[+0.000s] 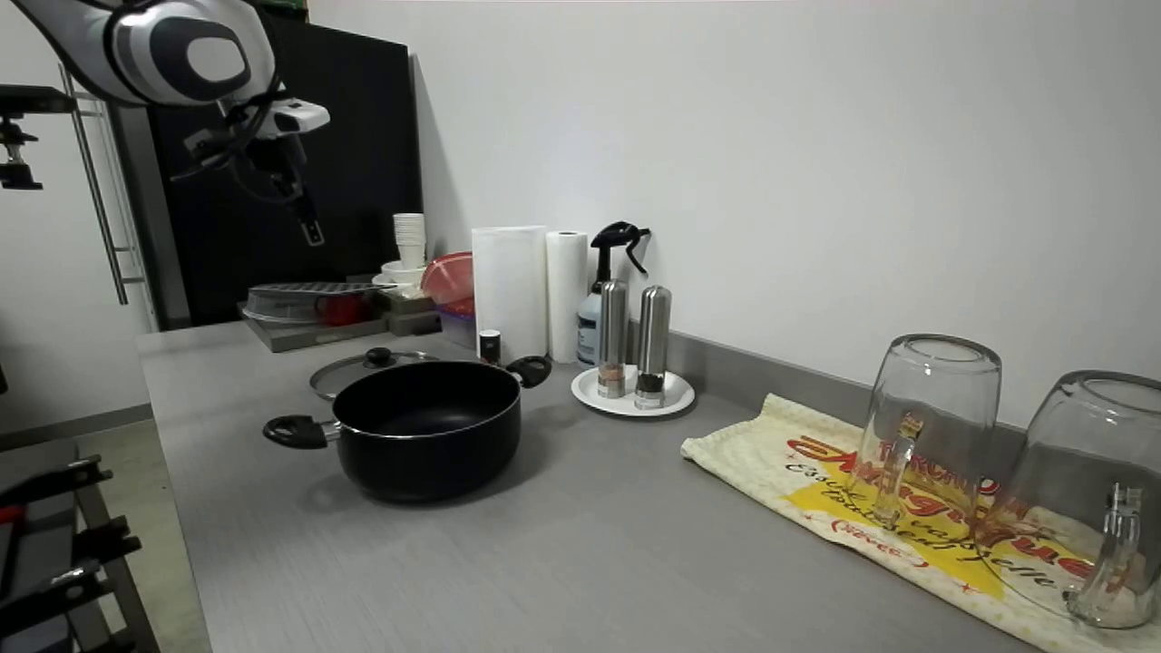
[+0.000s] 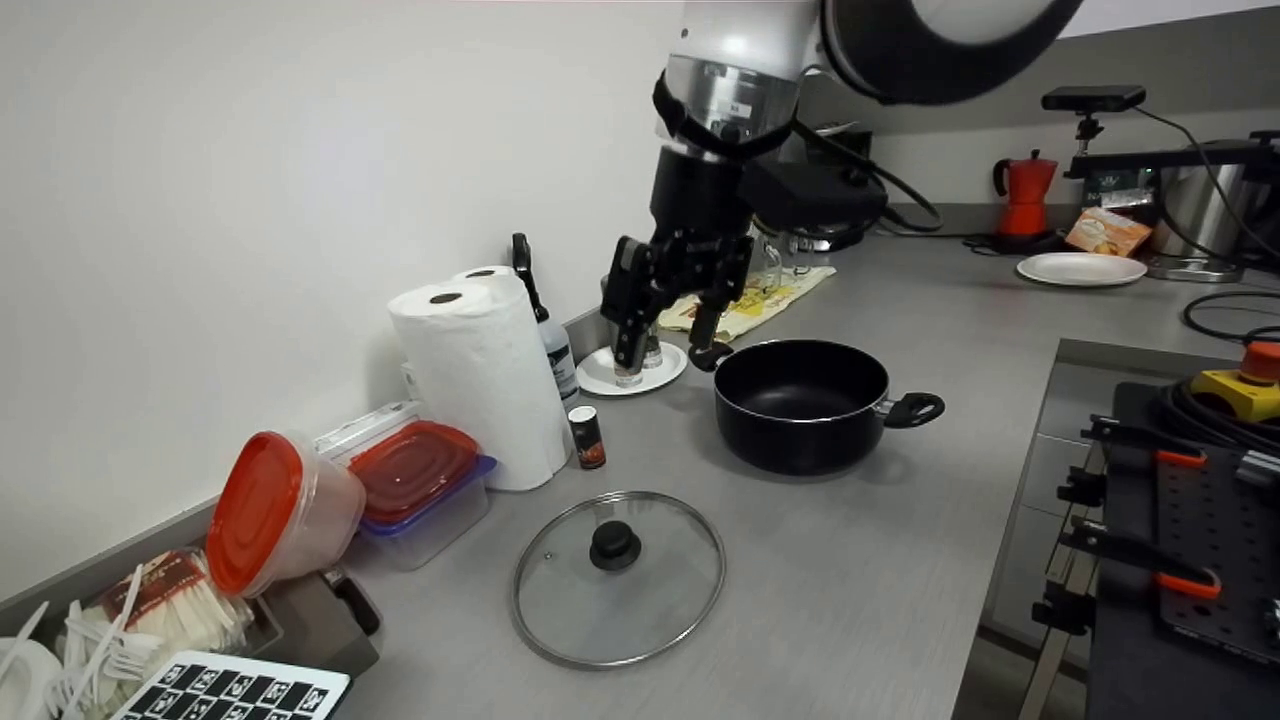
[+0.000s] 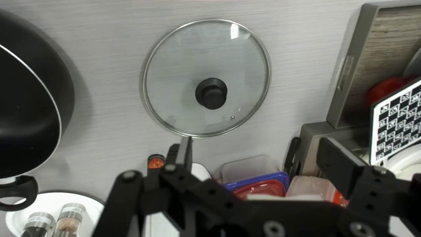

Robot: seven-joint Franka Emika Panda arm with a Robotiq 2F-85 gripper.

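The glass lid (image 3: 177, 85) lies flat on the grey counter, its black knob (image 3: 211, 94) pointing up. Beside it stands an uncovered black pot (image 2: 801, 408) with two handles; its inside looks empty. My gripper (image 2: 668, 354) hangs in the air above the counter, fingers wide apart and nothing between them. In the wrist view its two fingers (image 3: 184, 152) spread across the lower part of the picture, with the lid ahead of them and the pot off to the left. From exterior view 1, the gripper (image 1: 313, 234) shows high at the back left.
Paper towel rolls (image 2: 486, 372), a small spice jar (image 2: 587, 437) and plastic containers (image 2: 420, 480) line the wall. Two grinders stand on a white plate (image 1: 633, 404). Glass jugs (image 1: 925, 435) rest on a cloth at the right. The counter's front part is bare.
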